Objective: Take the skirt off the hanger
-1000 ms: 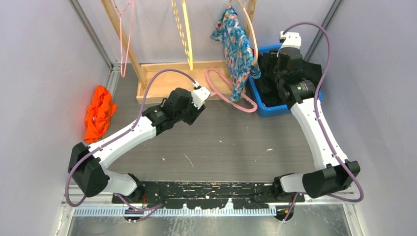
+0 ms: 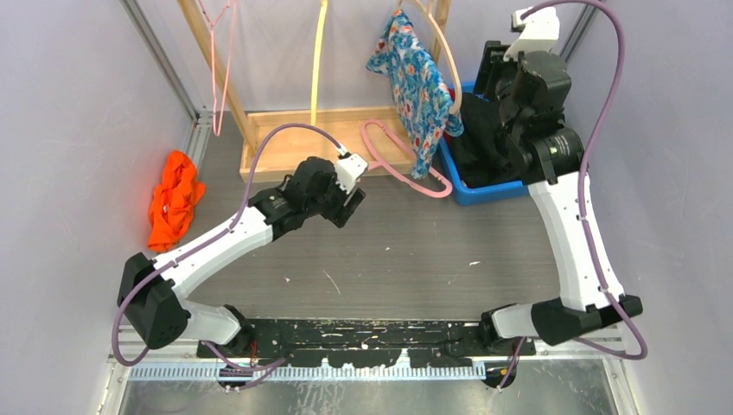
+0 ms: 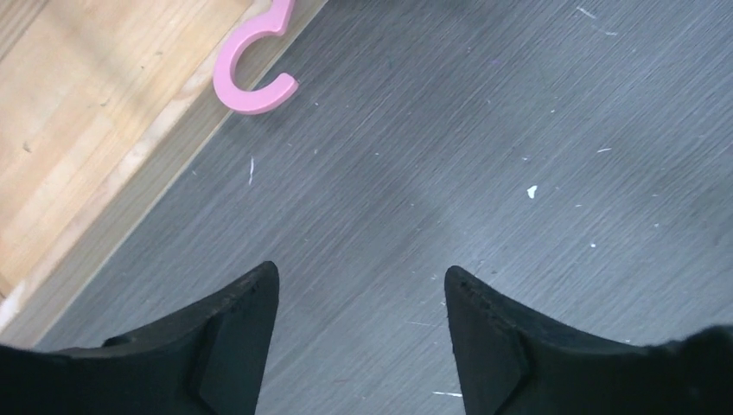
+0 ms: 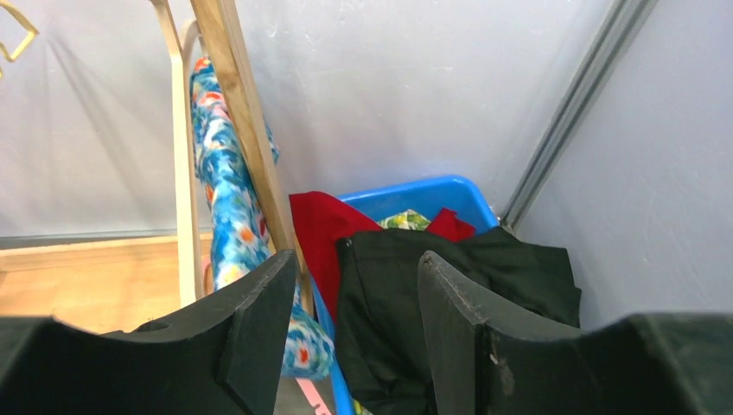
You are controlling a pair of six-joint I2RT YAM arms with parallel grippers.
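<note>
A blue floral garment hangs from a light wooden hanger at the back of the rack; it looks like a skirt. In the right wrist view the floral garment hangs left of the fingers, beside a wooden post. My right gripper stands open above the blue bin, apart from the garment, and holds nothing. My left gripper is also open and empty, over bare floor in front of the rack base. Near it shows the hook of a fallen pink hanger.
The blue bin at the back right holds black cloth and red cloth. A yellow hanger and a pink hanger hang from the rack. Orange cloth lies at left. The middle floor is clear.
My right gripper has moved back and slightly to the right. The left gripper's fingers look wider apart, its arm nearly still. The yellow hanger has turned edge-on, and the floral garment has swayed slightly.
</note>
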